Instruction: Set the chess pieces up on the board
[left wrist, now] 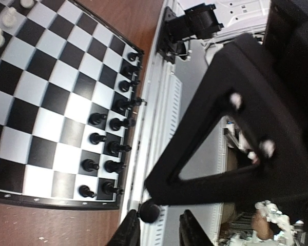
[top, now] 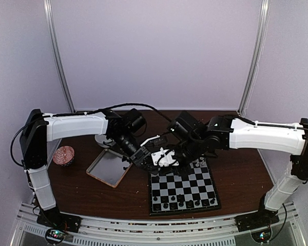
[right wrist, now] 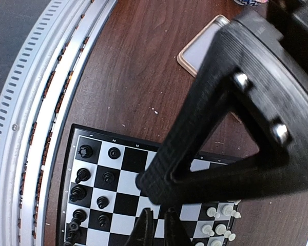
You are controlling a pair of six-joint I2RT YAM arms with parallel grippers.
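The chessboard [top: 182, 189] holds black pieces along its near rows [left wrist: 113, 146] and white pieces [right wrist: 228, 210] along the opposite side. Both grippers meet above the board, largely hidden by the arms in the top view. My left gripper has its fingers apart at the bottom of its wrist view; a dark round piece [left wrist: 149, 210] shows beside them, and I cannot tell what holds it. My right gripper shows two fingertips close together over the board; whether anything is between them is hard to see.
A metal tray [top: 107, 169] lies left of the board, with a red patterned bowl [top: 63, 155] farther left and a pale dish behind the tray, partly hidden. The table is clear at right of the board.
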